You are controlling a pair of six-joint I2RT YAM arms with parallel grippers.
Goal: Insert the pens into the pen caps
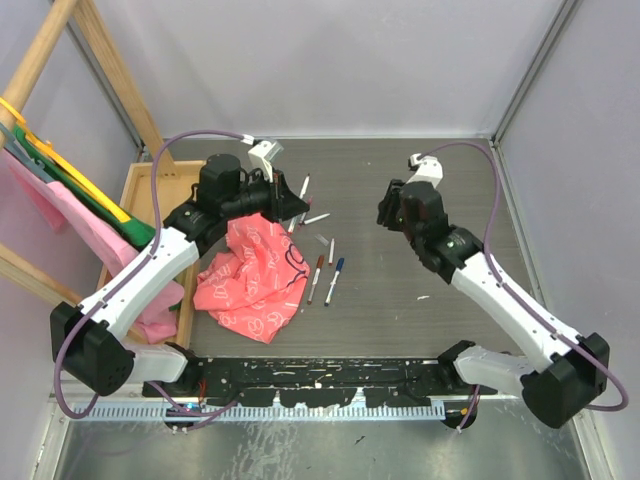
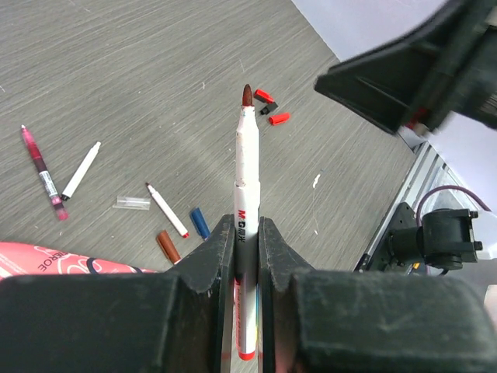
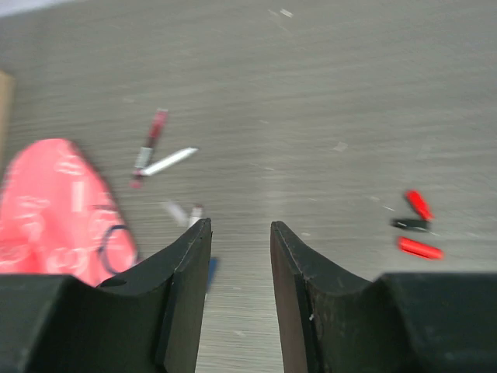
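My left gripper point(image 1: 303, 208) is shut on a white pen point(image 2: 247, 155), held upright in the left wrist view with its dark-red tip bare. Apart from it, to the right, my right gripper point(image 1: 386, 216) stands part open; nothing shows between its fingertips in the right wrist view. Two red caps point(image 3: 418, 204) and a black cap point(image 3: 410, 224) lie on the table's right part. Toward the cloth lie a pink-and-black pen point(image 2: 43, 171), a white pen with a black end point(image 2: 81, 171), a white pen with a red end point(image 2: 167, 210), a brown-capped pen point(image 1: 316, 279) and a blue-capped pen point(image 1: 334, 282).
A crumpled pink cloth point(image 1: 245, 285) covers the table left of the pens. One small clear piece point(image 2: 132, 203) lies among them. A wooden rack point(image 1: 140, 190) borders the left side. The table's centre and back right are mostly bare.
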